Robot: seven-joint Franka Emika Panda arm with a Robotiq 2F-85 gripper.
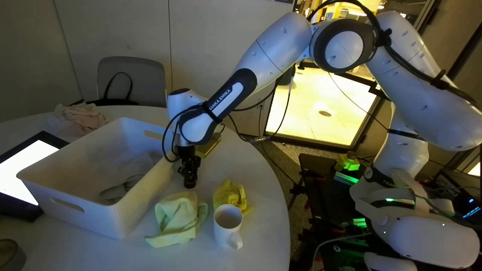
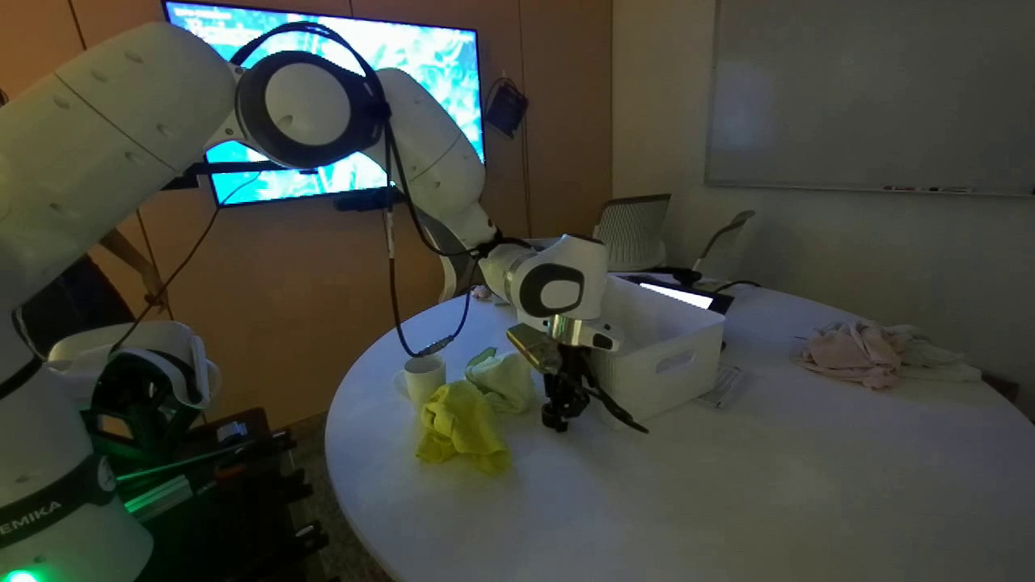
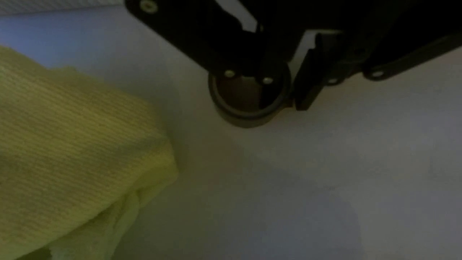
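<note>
A small dark brown round object (image 3: 247,117), hollow like a ring or little cup, is at the tips of my gripper. In the wrist view one finger reaches inside its rim, and the other finger (image 3: 305,89) is against or very near its outer right side. The fingers stand partly apart; whether they grip the wall cannot be told. In exterior view 1 the gripper (image 1: 189,174) points down beside the white bin, just behind a pale yellow-green cloth (image 1: 177,217). The second exterior view shows the same round object (image 2: 555,417) under the gripper.
The white bin (image 1: 122,219) holds greyish items. A white mug (image 1: 226,230) and a yellow cloth (image 1: 229,195) are on the side nearer the robot base. A lit screen (image 1: 22,169) and pink cloth (image 1: 84,116) lie beyond the bin. Bare table (image 2: 757,495) extends right in exterior view 2.
</note>
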